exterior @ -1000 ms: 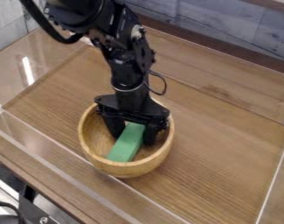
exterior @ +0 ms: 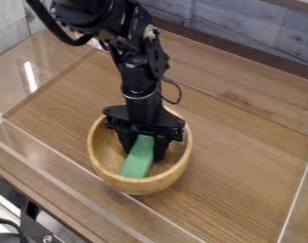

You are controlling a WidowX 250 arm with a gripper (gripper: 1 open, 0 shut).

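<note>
A tan wooden bowl [exterior: 120, 182] sits on the wooden table near the middle of the view. Inside it lies a green object [exterior: 138, 158], long and block-shaped. My black gripper [exterior: 142, 138] reaches down into the bowl over the upper end of the green object, which its fingers partly hide. The fingers look closed around that end, though the dark parts are hard to tell apart.
The wooden table [exterior: 244, 171] is clear to the right and at the back left. A grey wall [exterior: 263, 38] runs along the back right. The table's edge and a dark area are at the lower left.
The arm and gripper have shifted very slightly, and the green object sits at about the same place in the bowl.
</note>
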